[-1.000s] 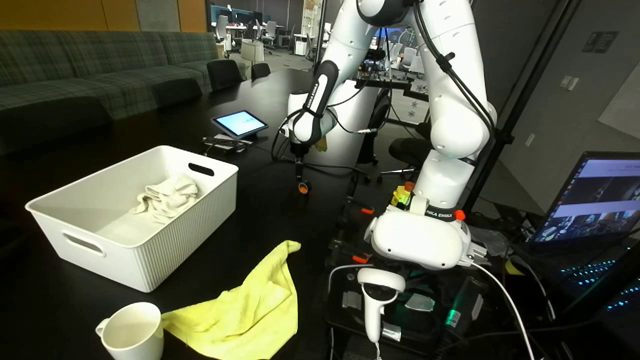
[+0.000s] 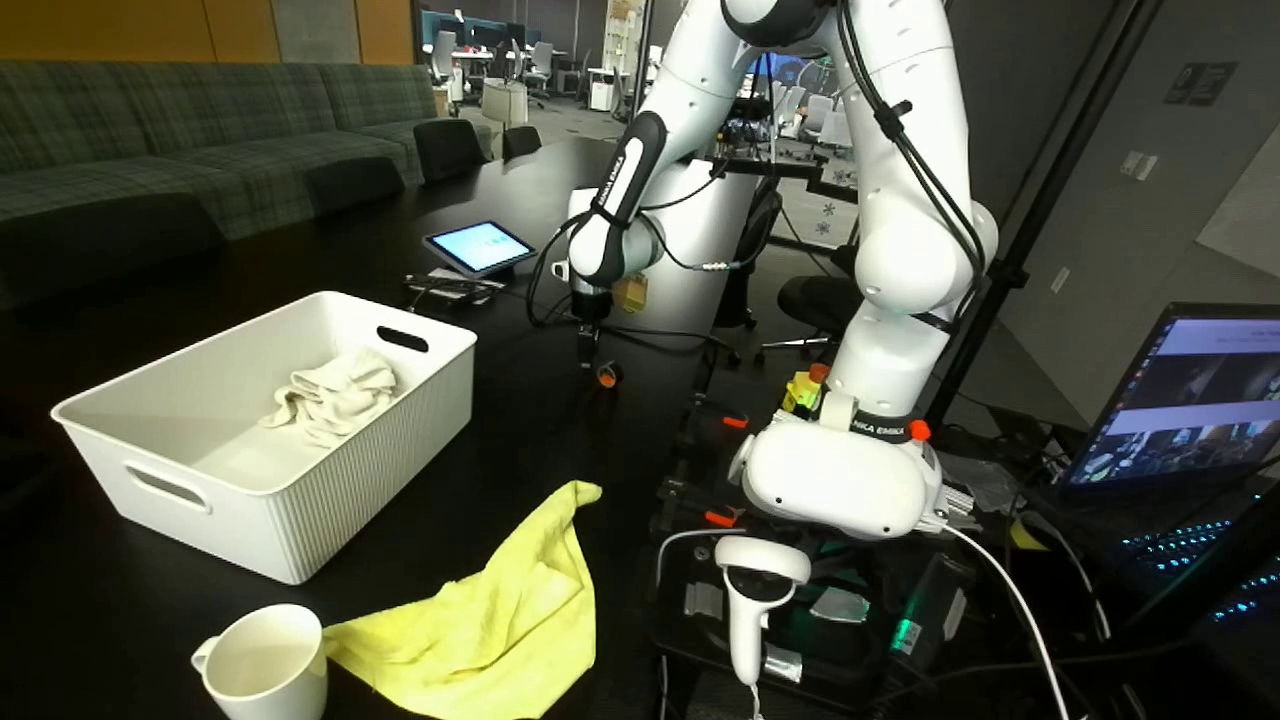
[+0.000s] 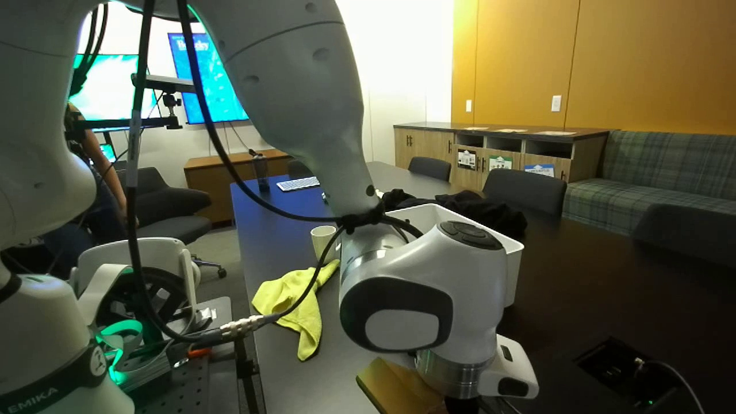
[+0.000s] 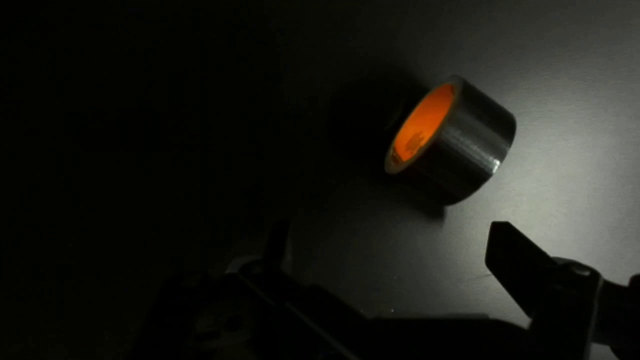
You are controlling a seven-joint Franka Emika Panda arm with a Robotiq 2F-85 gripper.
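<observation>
A roll of black tape [image 4: 474, 141] with an orange inner core lies on the dark table in the wrist view. Beyond the fingertips, it sits up and right of centre, apart from both. My gripper is open, its dark fingers spread wide with bare table between them. In exterior view 1 the gripper [image 2: 588, 358] points down just left of the tape roll [image 2: 609, 374]. The left finger is mostly lost in shadow in the wrist view. Exterior view 2 does not show the fingertips or the tape.
A white basket [image 2: 381, 472] holding a pale cloth [image 2: 336, 396] stands nearer that camera. A yellow cloth [image 2: 504, 618] and a white mug [image 2: 266, 666] lie in front. Behind the gripper are a tablet [image 2: 480, 247], cables and a yellowish object [image 2: 631, 292].
My arm and gripper have shifted a little to the left in exterior view 1, from just above the tape roll to beside it. The roll looks almost unmoved.
</observation>
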